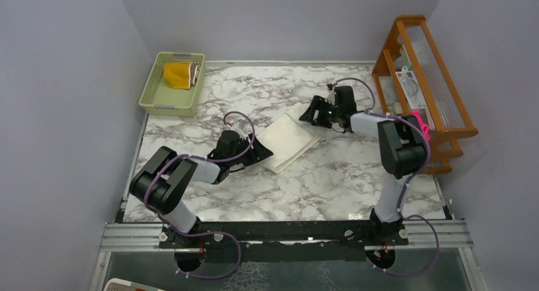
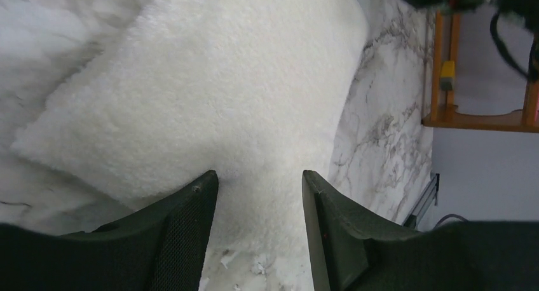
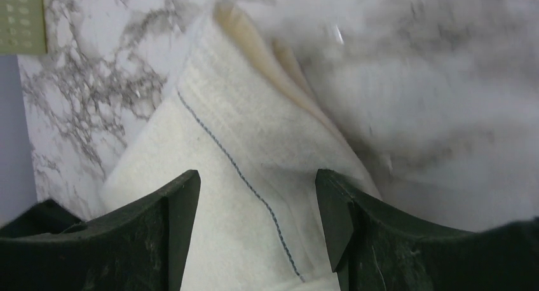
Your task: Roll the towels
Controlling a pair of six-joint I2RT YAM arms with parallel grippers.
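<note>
A white folded towel (image 1: 286,138) lies askew on the marble table, running from lower left up to upper right. My left gripper (image 1: 259,150) is low at its lower-left end; in the left wrist view its fingers stand apart over the cloth (image 2: 241,100). My right gripper (image 1: 311,110) is at the upper-right end, open, fingers either side of the cloth with a stitched line (image 3: 241,170) in the right wrist view. Cloth is pinched in neither.
A green basket (image 1: 149,91) holding a yellow folded cloth (image 1: 177,76) stands back left. A wooden rack (image 1: 454,107) lines the right side. The table's front and middle-back are clear.
</note>
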